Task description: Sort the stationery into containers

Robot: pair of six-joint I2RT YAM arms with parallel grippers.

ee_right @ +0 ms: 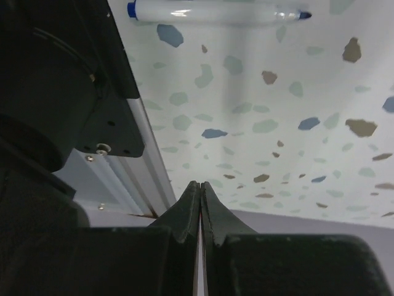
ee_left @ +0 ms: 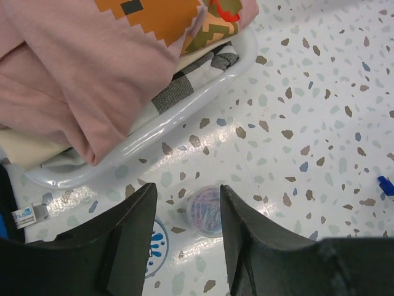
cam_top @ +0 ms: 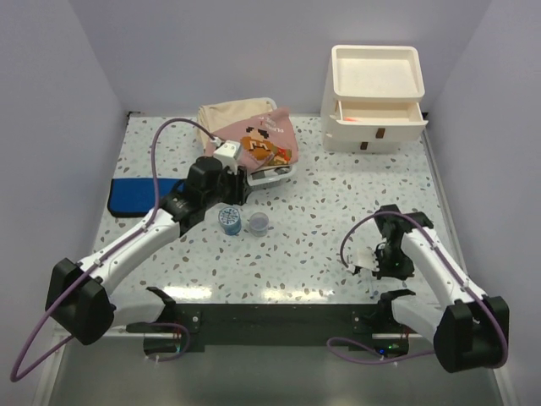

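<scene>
A white marker (ee_right: 215,12) with blue cap lies on the table in the right wrist view, above my shut right gripper, whose fingertips hold nothing visible. My left gripper is open and empty over the table, near a clear cup (cam_top: 259,223) and a blue-lidded container (cam_top: 229,218). A small blue item (ee_left: 386,186) lies at the right edge of the left wrist view. A white drawer unit (cam_top: 377,85) stands at the back right, one drawer partly out.
A tray of folded cloths (cam_top: 254,144) sits at the back centre, a dark blue pad (cam_top: 138,196) on the left. The middle of the table is clear.
</scene>
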